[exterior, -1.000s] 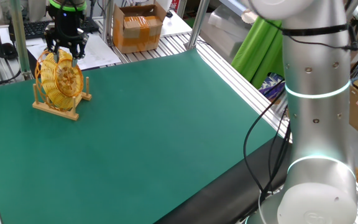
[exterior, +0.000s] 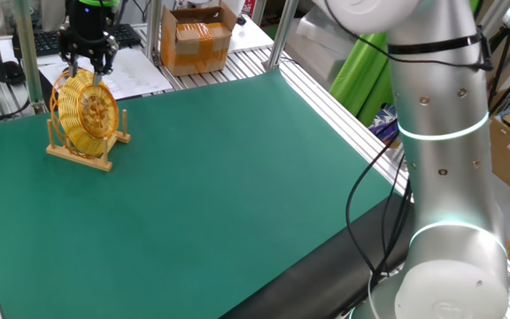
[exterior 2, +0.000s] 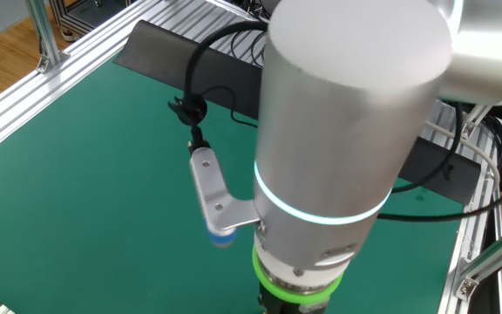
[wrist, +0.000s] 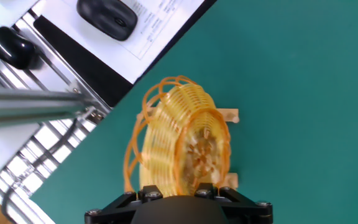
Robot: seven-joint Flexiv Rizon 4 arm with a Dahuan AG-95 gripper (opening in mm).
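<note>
A yellow woven basket (exterior: 88,112) with an orange rim stands on edge in a small wooden rack (exterior: 80,158), at the far left of the green table. Over its top edge hangs my gripper (exterior: 85,74), fingers pointing down and spread apart. It looks open, with one finger to each side of the upper rim; whether either touches the basket cannot be made out. The wrist view has the same basket (wrist: 160,146) just beyond the gripper, its dark fingertips low in the picture. Exterior view 2 hides the fingers and the basket.
The green tabletop (exterior: 202,195) is bare to the right of the rack. Behind it lie papers (exterior: 135,73), a keyboard and a cardboard box (exterior: 197,40). A metal post (exterior: 28,53) rises close to the basket's left.
My gripper has shifted a little left and slightly upward over the basket's top, its fingers still apart. Basket and rack have stayed in place.
</note>
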